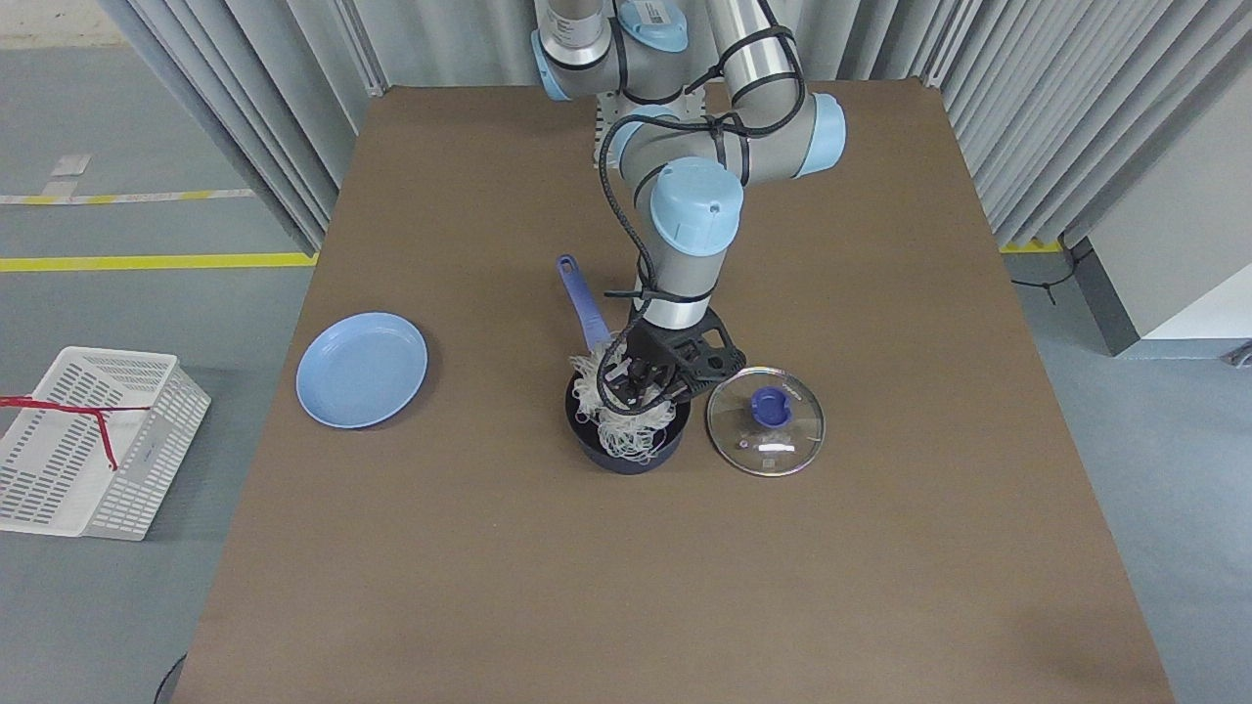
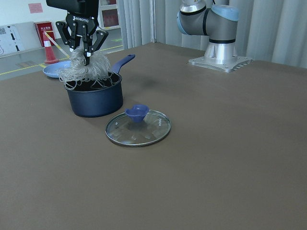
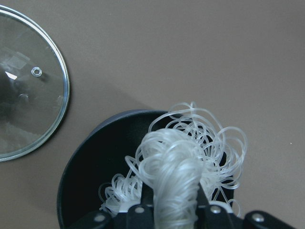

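A dark blue pot (image 2: 95,103) with a blue handle stands mid-table. White translucent noodle-like strands (image 3: 172,159) hang into it and over its rim. My gripper (image 2: 87,53) is low over the pot with its fingers in the bundle, which it appears to be shut on; the fingertips are largely hidden by the strands. A glass lid with a blue knob (image 1: 771,405) lies on the table beside the pot, at the right in the front view.
A blue plate (image 1: 360,369) lies empty to the left of the pot. The table front and right are clear. A white basket (image 1: 101,452) is on the floor at the left.
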